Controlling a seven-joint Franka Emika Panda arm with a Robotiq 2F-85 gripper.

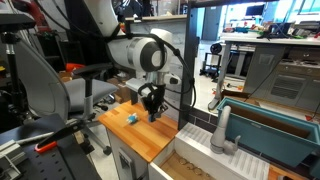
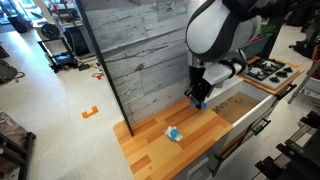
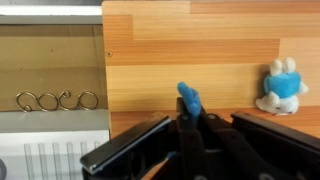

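Observation:
My gripper is shut on a small blue object (image 3: pixel 188 97), whose narrow blue end sticks out ahead of the fingers in the wrist view. Most of this object is hidden by the dark fingers, so its full shape is unclear. In exterior view 2 the blue object (image 2: pixel 200 103) hangs below the hand, over or near the wooden top. A white and blue plush toy (image 3: pixel 282 88) lies on the wooden surface (image 3: pixel 200 52), to the right in the wrist view and apart from the gripper.
An open drawer (image 1: pixel 190 168) adjoins the wooden top; a curly wire piece (image 3: pixel 58 101) lies inside it. Beyond stand a grey-white faucet (image 1: pixel 222 130) and a green-grey bin (image 1: pixel 262 120). Bare wood surrounds the plush toy.

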